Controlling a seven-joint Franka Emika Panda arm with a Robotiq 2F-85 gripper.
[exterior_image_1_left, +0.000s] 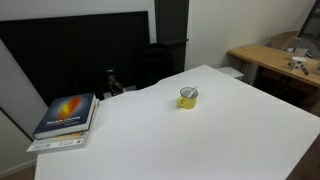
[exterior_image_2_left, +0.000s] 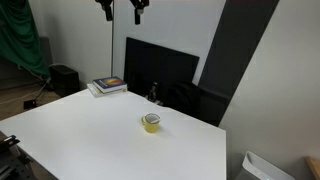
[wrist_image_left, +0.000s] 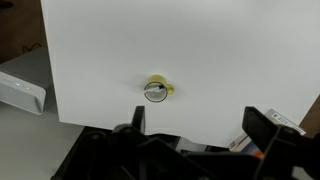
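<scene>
A yellow mug (exterior_image_1_left: 187, 101) stands upright on the white table (exterior_image_1_left: 150, 140), with a pale, thin object leaning inside it. In the wrist view, the mug (wrist_image_left: 156, 90) appears from above, its handle pointing to the right. My gripper is open, its two dark fingers wide apart with the white table and the mug visible between them. Exterior view 2 has the gripper (exterior_image_2_left: 123, 14) at the top edge, high above the table and well clear of the mug (exterior_image_2_left: 151, 123).
Two stacked books (exterior_image_1_left: 66, 117) lie at the table's left side. A dark screen (exterior_image_1_left: 75, 55) stands behind the table. A wooden desk (exterior_image_1_left: 275, 60) with small items is at the far right. The white table around the mug is bare.
</scene>
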